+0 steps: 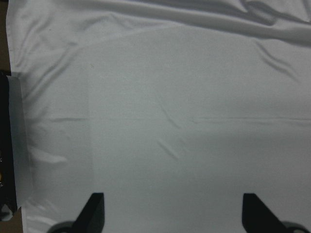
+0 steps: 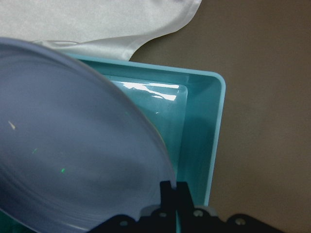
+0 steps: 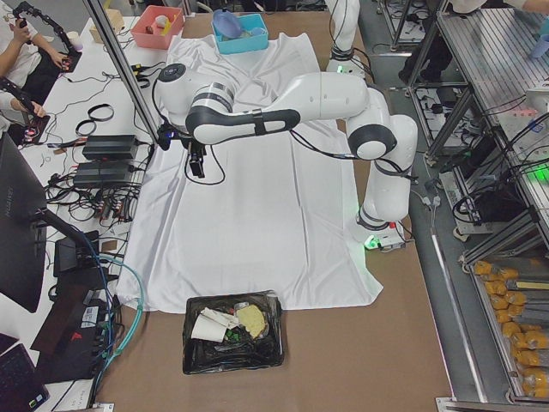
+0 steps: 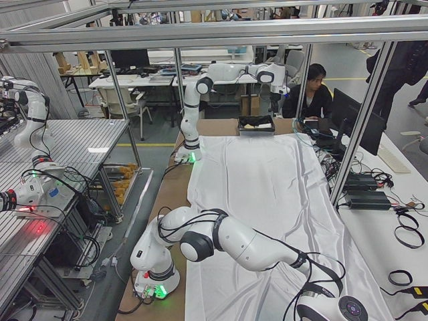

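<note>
In the right wrist view a bluish plastic plate or bowl [image 2: 77,131] is held by my right gripper, shut on its rim, over a teal bin [image 2: 204,131]. In the camera left view the same dish [image 3: 226,23] is tilted at the teal bin [image 3: 257,41]. My left gripper stands open above the white cloth [image 1: 160,121], nothing between its fingers; in the camera left view it hangs over the cloth's upper left.
A red bin [image 3: 169,39] stands beside the teal one. A black bin [image 3: 277,343] with a white paper cup, crumpled paper and a yellow sponge-like item sits beyond one end of the cloth. The cloth's middle is clear.
</note>
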